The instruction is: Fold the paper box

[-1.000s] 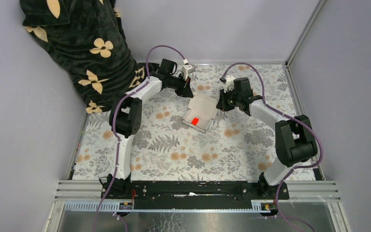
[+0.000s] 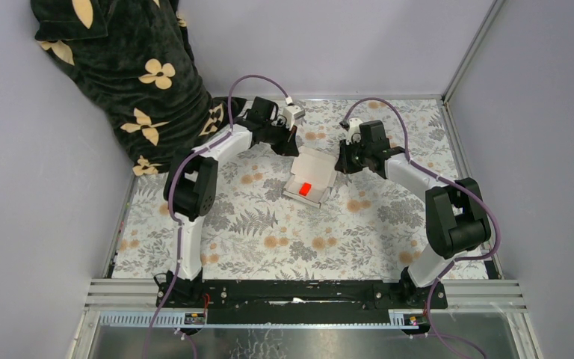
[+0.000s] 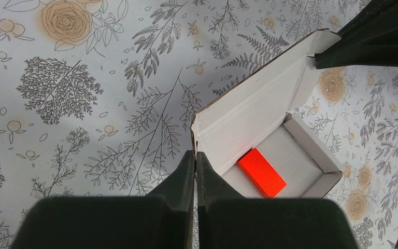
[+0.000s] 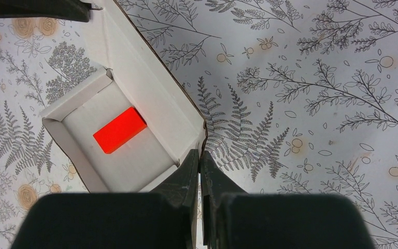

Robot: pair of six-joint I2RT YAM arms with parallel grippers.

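Observation:
A white cardboard box (image 2: 297, 193) lies mid-table with a red block (image 2: 306, 188) inside. Its lid (image 3: 249, 109) stands raised along the back, between the two grippers. At one lid corner my left gripper is shut on the cardboard. At the other corner my right gripper is also shut on the lid. The box's low side walls (image 4: 75, 101) are upright around the block.
A dark flowered cloth (image 2: 119, 82) is heaped at the back left, next to the left arm. The front and right of the patterned table (image 2: 306, 254) are clear.
In the top view my left gripper has moved slightly toward the front, with the lid corner following. The right gripper is almost unmoved, and the box has shifted very little.

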